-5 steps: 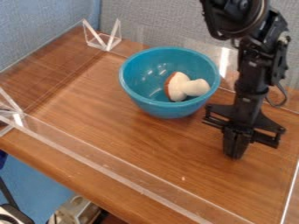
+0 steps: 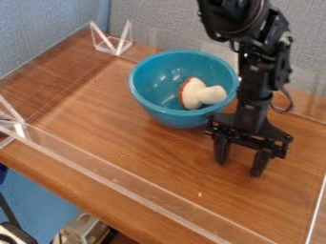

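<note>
My black gripper [image 2: 239, 164] hangs low over the wooden table [image 2: 140, 181], its two fingers pointing down with a gap between them and nothing visible held. Just behind and left of it is a blue bowl [image 2: 155, 100] holding a pale, rounded object [image 2: 208, 94] with an orange-brown part.
Clear wireframe pieces [image 2: 111, 38] stand at the back left and left edge. Grey padded walls line the back. The table's left and front are otherwise bare, with blue floor beyond the near left edge.
The gripper has moved left, closer to the bowl, and its two fingers now show farther apart. The bowl has not visibly moved.
</note>
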